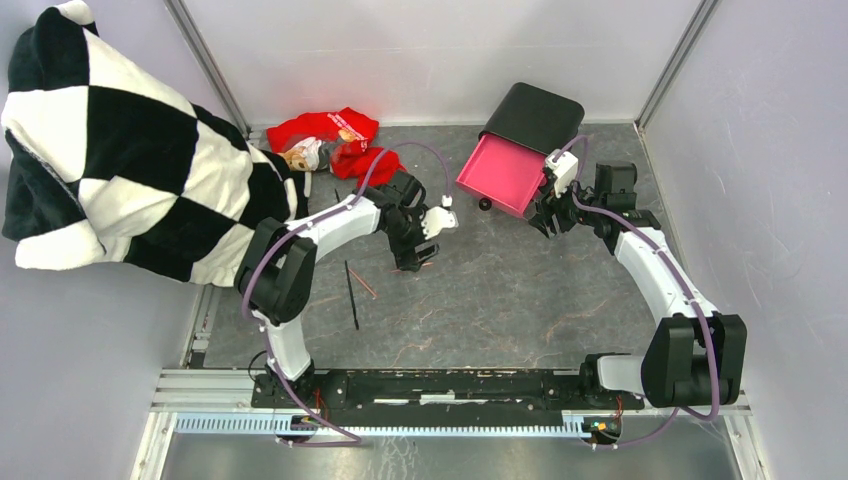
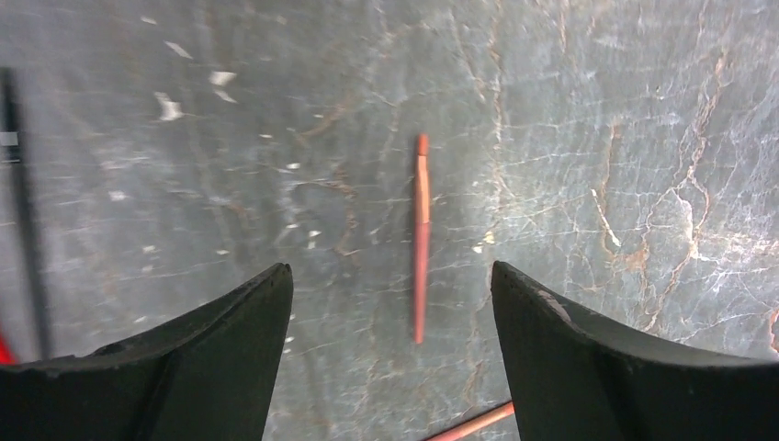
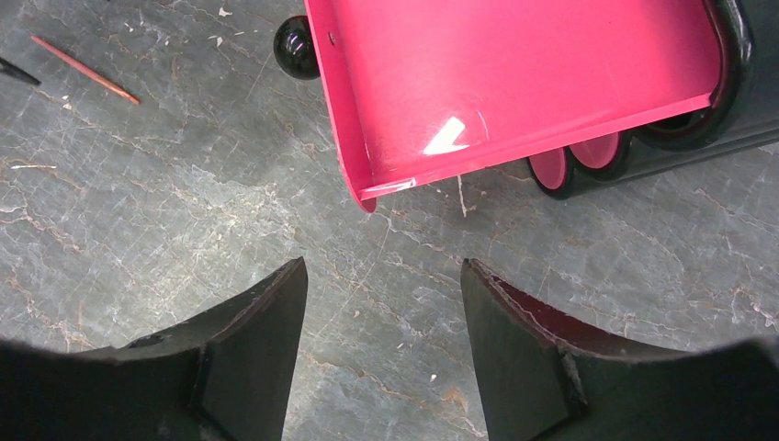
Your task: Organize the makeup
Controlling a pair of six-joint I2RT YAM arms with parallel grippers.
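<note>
My left gripper (image 1: pixel 418 258) hangs open over a short pink pencil (image 2: pixel 422 239), which lies between its fingertips in the left wrist view. A second pink pencil (image 1: pixel 362 283) and a long black pencil (image 1: pixel 351 300) lie to its lower left in the top view. At the back right stands a black box (image 1: pixel 530 115) with a pink drawer (image 1: pixel 500 172) pulled out, a round black knob (image 3: pixel 296 48) on its front. The drawer's visible floor is bare. My right gripper is open beside the drawer, over bare tabletop.
A red bag (image 1: pixel 308 130) and red cloth lie at the back left. A black-and-white checked cushion (image 1: pixel 140 170) fills the left side. The front centre and right of the grey table (image 1: pixel 500 310) are clear.
</note>
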